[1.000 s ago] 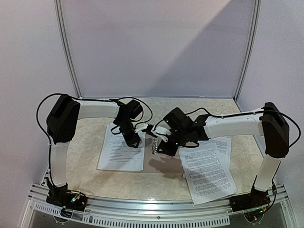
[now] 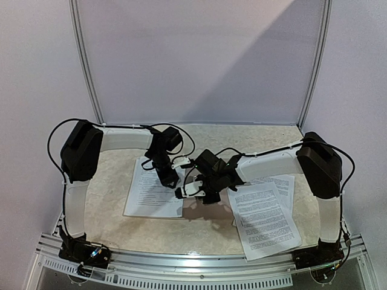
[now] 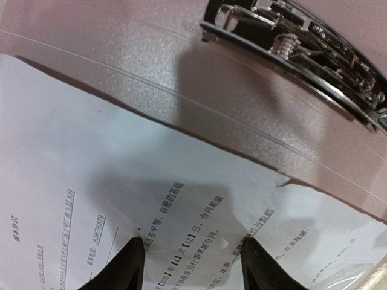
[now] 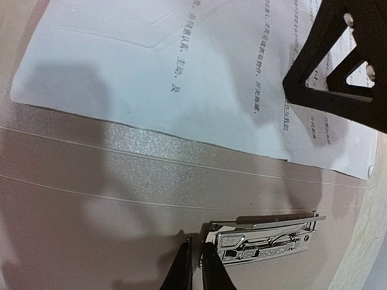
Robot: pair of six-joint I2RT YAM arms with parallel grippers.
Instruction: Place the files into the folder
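Note:
A brown folder lies mid-table, with white printed sheets on its left side. My left gripper is part open over these sheets, its fingertips low against the paper. The folder's metal clip is above it in the left wrist view. My right gripper is shut at the near end of the clip; its fingertips touch the clip, and their exact hold is partly hidden.
Two loose printed sheets lie overlapping at the right, reaching the front rail. Bare table shows at the left front and back. Both arms crowd the middle.
The right arm has moved left and its gripper has come down onto the clip, which it now covers in the top view. The left arm looks unchanged.

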